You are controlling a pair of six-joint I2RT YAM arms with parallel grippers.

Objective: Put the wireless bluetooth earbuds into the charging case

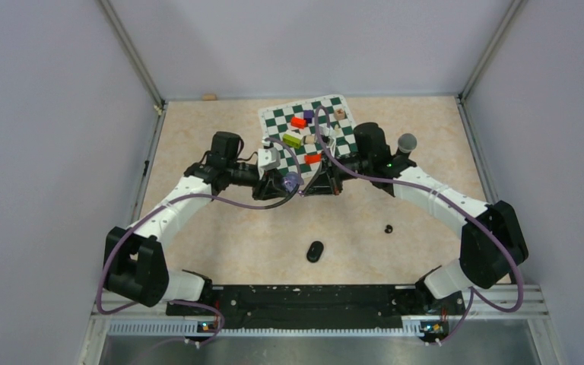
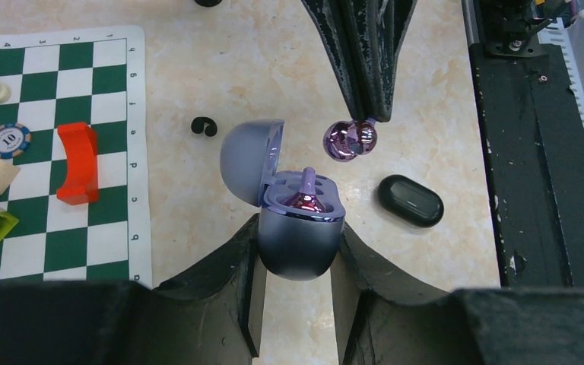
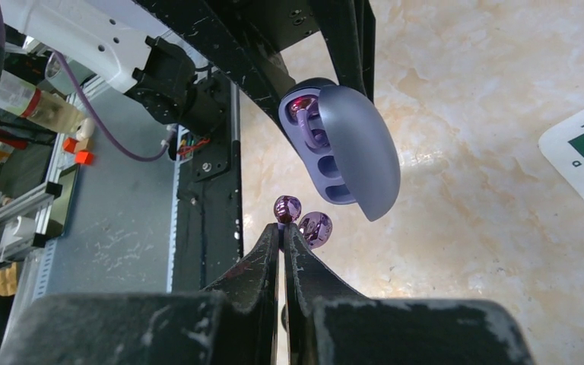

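My left gripper is shut on the lavender charging case (image 2: 298, 255), whose lid (image 2: 247, 161) stands open. One metallic purple earbud sits in the case, its lavender bridge sticking up; in the right wrist view, empty hollows (image 3: 330, 167) show beside it. My right gripper is shut on the thin part of a second purple earbud (image 3: 316, 229), its round ends at the fingertips. This earbud hangs apart from the case, to the upper right of it in the left wrist view. From above, both grippers meet near mid-table, with little gap between them.
A black oval case (image 1: 315, 252) lies on the table in front, and a small black earbud-like piece (image 1: 388, 229) to its right. Behind the grippers is a green-and-white chessboard (image 1: 272, 122) with blocks and pieces. The front table area is mostly clear.
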